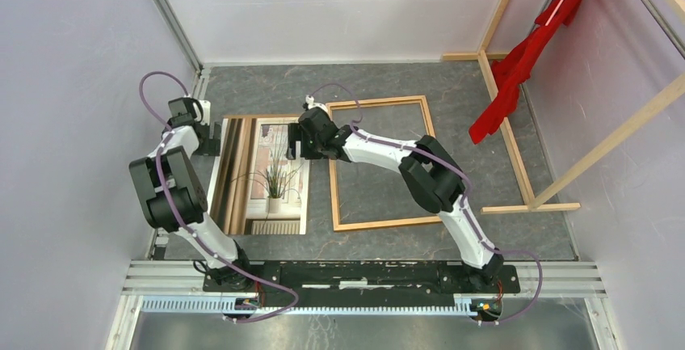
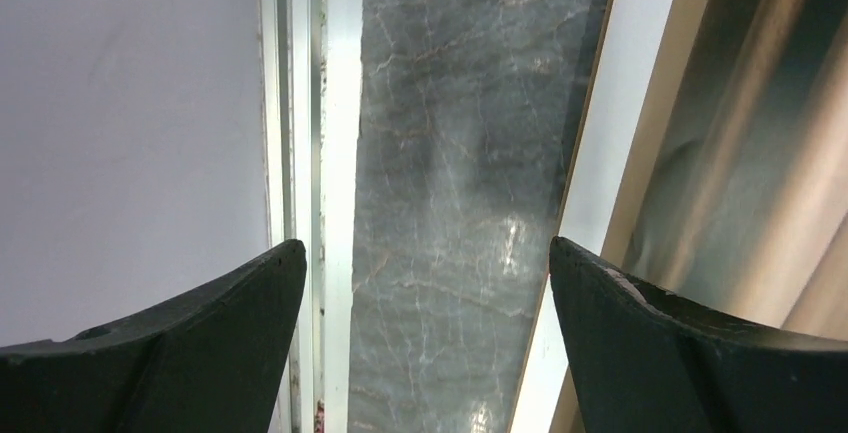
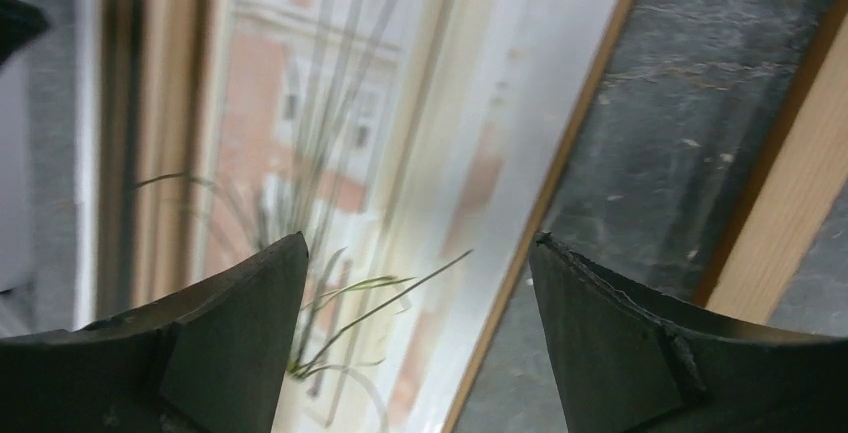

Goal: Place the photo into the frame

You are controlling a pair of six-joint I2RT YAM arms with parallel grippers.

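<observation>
The photo [image 1: 266, 176], a print of a potted plant by a window, lies flat on the grey floor at the left. To its right lies the empty wooden frame [image 1: 331, 192]. Over the photo's upper left edge my left gripper [image 1: 213, 138] stands open; in the left wrist view the photo's white border [image 2: 608, 143] passes by the right finger [image 2: 640, 353]. Above the photo's right edge is my right gripper [image 1: 294, 141], open with nothing held. The right wrist view shows the photo's edge [image 3: 540, 143] running between its fingers, with the frame's wooden bar [image 3: 790, 203] beyond.
A red cloth [image 1: 525, 63] hangs over wooden bars [image 1: 509, 124] at the far right. Walls close off the left, back and right sides. Bare floor [image 1: 266, 87] shows behind the photo.
</observation>
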